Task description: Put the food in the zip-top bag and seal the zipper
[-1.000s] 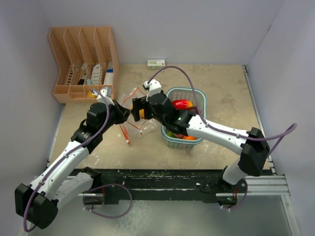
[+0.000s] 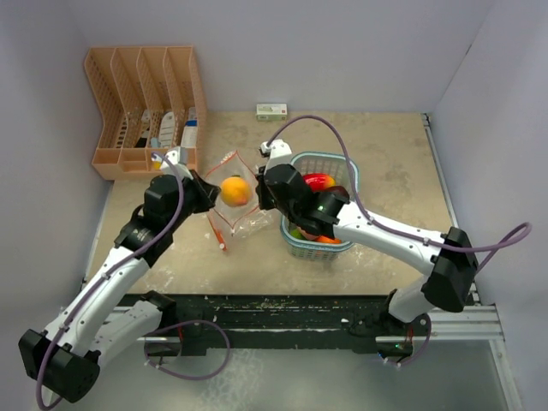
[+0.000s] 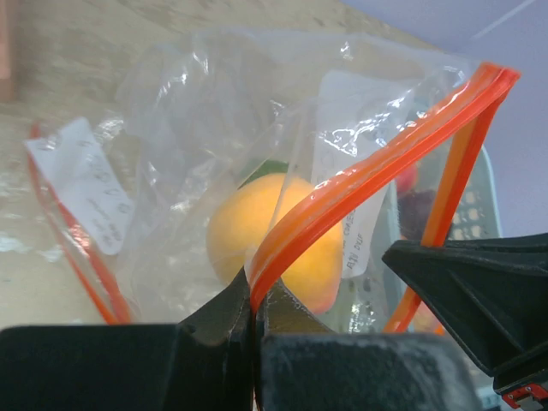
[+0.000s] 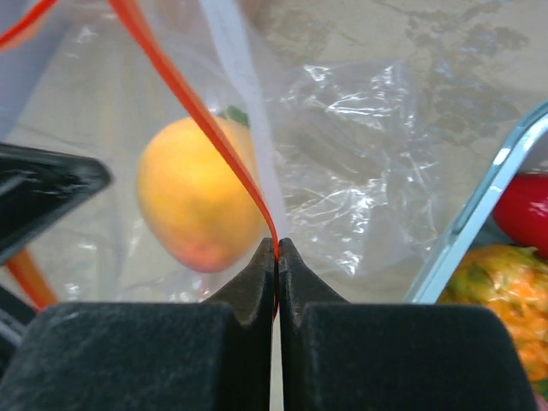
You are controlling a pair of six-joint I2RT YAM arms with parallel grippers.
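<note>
The clear zip top bag is held upright with its orange-red zipper mouth spread wide. A round yellow-orange fruit with a bit of green on it rests inside the bag. On the left side, my left gripper is shut on the zipper rim. Opposite it, my right gripper is shut on the thin red rim. Both grippers face each other across the mouth in the top view, where their fingertips are too small to make out.
Close by on the right, a pale blue basket holds several more fruits and vegetables. Another orange zipper strip lies on the table at front left. A slotted tan rack and a small white-green box stand behind. Table is otherwise clear at front and right.
My right gripper has gone from above the bag's mouth to its right rim. The left gripper has shifted slightly left, and the fruit now shows plainly between the arms.
</note>
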